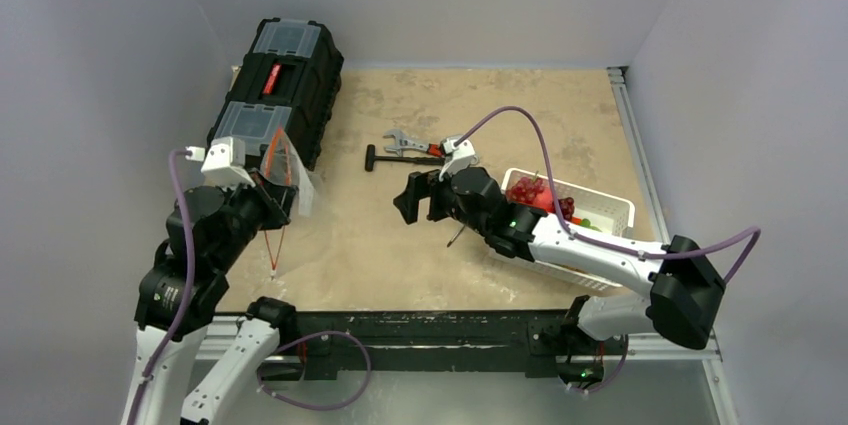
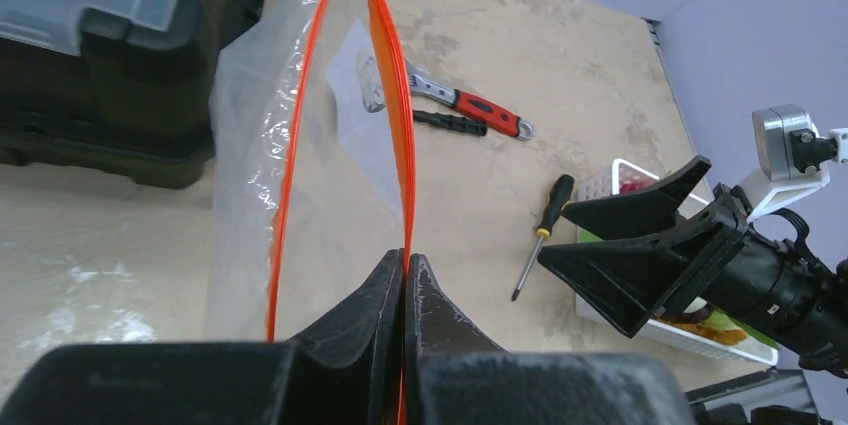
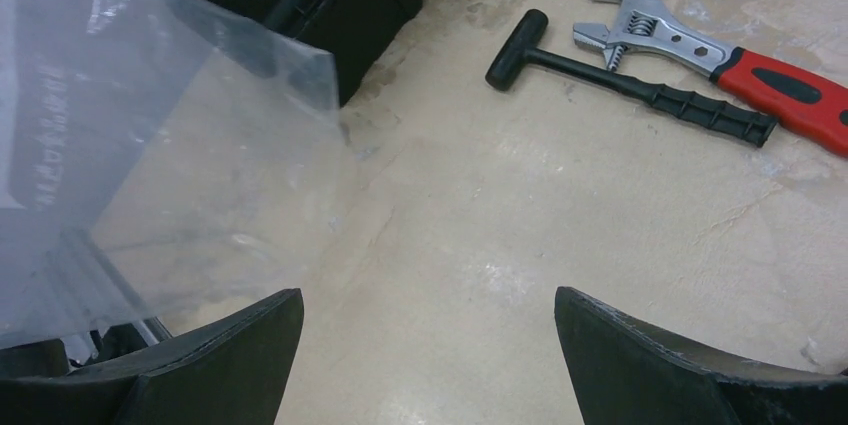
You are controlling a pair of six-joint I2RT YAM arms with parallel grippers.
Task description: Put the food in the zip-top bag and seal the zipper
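The clear zip top bag [image 2: 250, 155] hangs lifted off the table, its orange zipper edges parted so the mouth gapes. My left gripper is shut on one orange edge of it. From above, the bag [image 1: 303, 185] shows beside the toolbox, partly behind the left gripper [image 1: 285, 207]. My right gripper stands open and empty over the middle of the table, with the bag's clear side at the left of its view. Food, including grapes [image 1: 525, 189], lies in a white basket [image 1: 615, 207] at the right, partly hidden by the right arm.
A black toolbox [image 1: 290, 70] stands at the back left, close to the bag. A hammer [image 3: 600, 75] and a red-handled wrench [image 3: 770, 85] lie behind the right gripper. A screwdriver [image 2: 548, 220] lies near the basket. Bare table spreads across the centre.
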